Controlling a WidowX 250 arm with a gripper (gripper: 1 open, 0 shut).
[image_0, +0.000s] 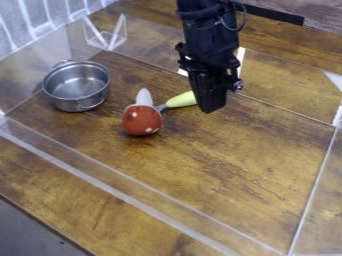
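Note:
My gripper (211, 100) hangs over the middle of the wooden table, above a pale yellow, elongated vegetable (181, 100) that it partly hides. Whether anything is between its fingers is hard to see; it looks shut. A red toy (142, 122) with white spots lies just left and nearer, beside a white piece and a grey utensil-like shaft. A steel pot (76, 88) stands at the left.
Clear plastic walls edge the work area on the wooden table (227, 180). The front and right of the table are free.

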